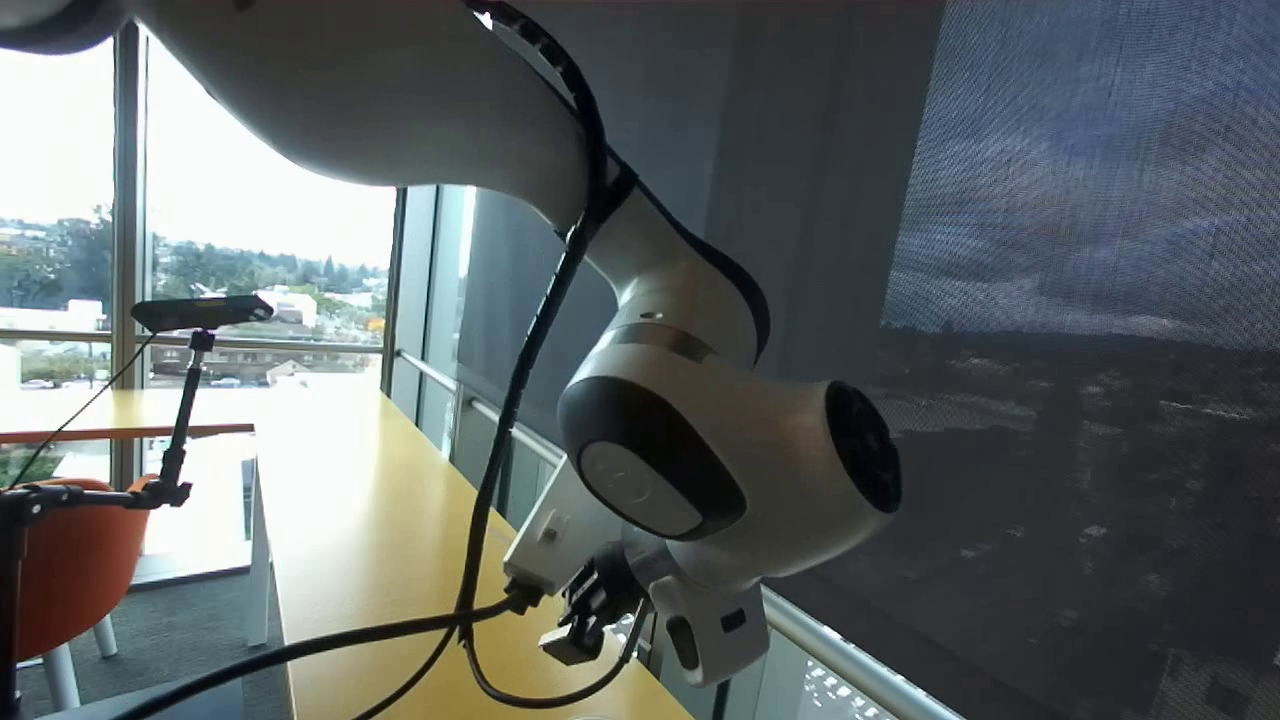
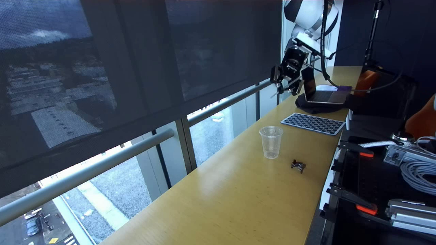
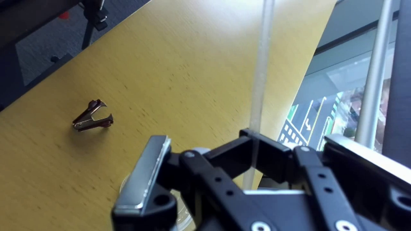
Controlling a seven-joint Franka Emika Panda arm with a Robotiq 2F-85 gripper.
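Note:
In the wrist view my gripper is shut, with a thin translucent straw (image 3: 263, 50) running between its fingertips. The same straw shows as a pale slanting line at the gripper (image 2: 287, 87) in exterior view 2, held above the table and well behind the cup. A clear plastic cup (image 2: 271, 143) stands upright on the table. From the wrist, most of the cup (image 3: 185, 220) is hidden behind the gripper's linkage. Exterior view 1 has the gripper (image 1: 578, 638) tilted over the table near the window rail; no straw can be made out there.
A dark staple remover (image 2: 298, 165) lies on the wooden table (image 2: 229, 196) near the cup. Farther back are a keyboard-like panel (image 2: 313, 124) and an open laptop (image 2: 327, 96). A metal rail (image 2: 118, 161) follows the window side. The table's near part is clear.

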